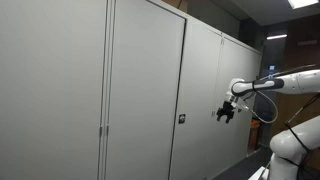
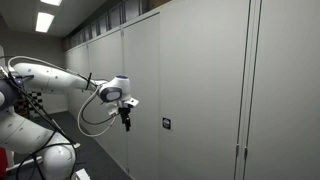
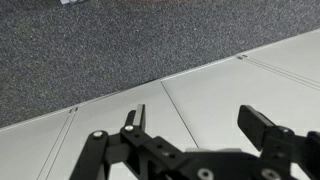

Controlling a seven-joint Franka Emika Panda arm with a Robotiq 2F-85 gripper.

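My gripper stands open, its two dark fingers wide apart and nothing between them. In exterior view 1 the same gripper hangs from the white arm at the right, pointing downward. A tall pale cabinet fills most of that view, with a small dark latch on its front. From the other side, in exterior view 2, the gripper appears left of the latch. How far it is from the cabinet front, I cannot tell.
Dark grey carpet spreads across the upper wrist view, with pale panels and their seams below. A small light object is cut off at the top edge. Loose cable loops under the arm. Open floor shows beside the cabinet.
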